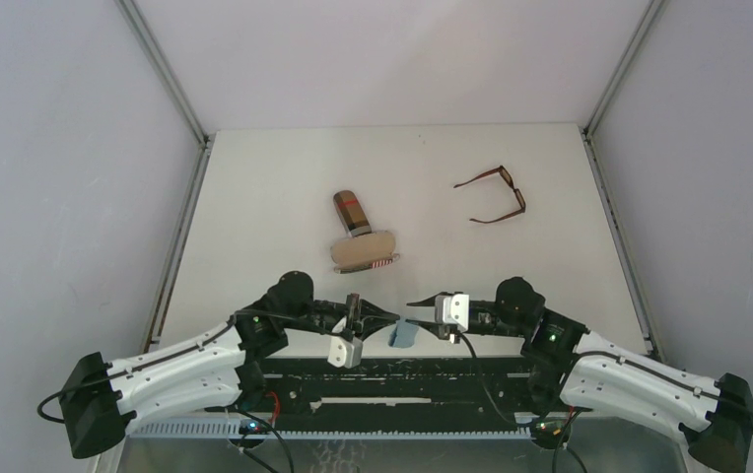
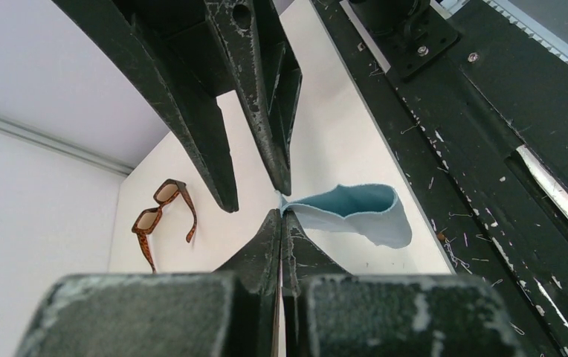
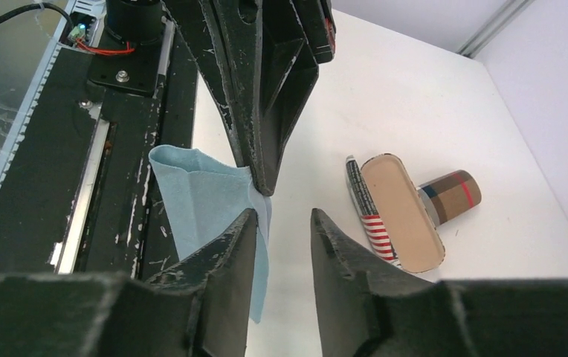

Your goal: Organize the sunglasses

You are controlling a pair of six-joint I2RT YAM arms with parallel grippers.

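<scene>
A light blue cloth (image 2: 355, 216) hangs from my left gripper, whose fingertips are shut on its edge. In the top view my right gripper (image 1: 414, 313) faces the left one from the right, around the cloth (image 1: 402, 335). In the right wrist view its fingers (image 3: 333, 275) are part open, with the cloth (image 3: 199, 201) at or just beyond the left-hand finger. The tortoiseshell sunglasses (image 1: 515, 197) lie unfolded at the back right. An open case (image 1: 363, 246), beige inside with a striped edge and brown patterned part, lies in the middle.
Both arms meet over the table's front edge, above a black rail (image 1: 392, 379). Walls bound the table (image 1: 254, 177) on the sides and back. The back left of the table is clear.
</scene>
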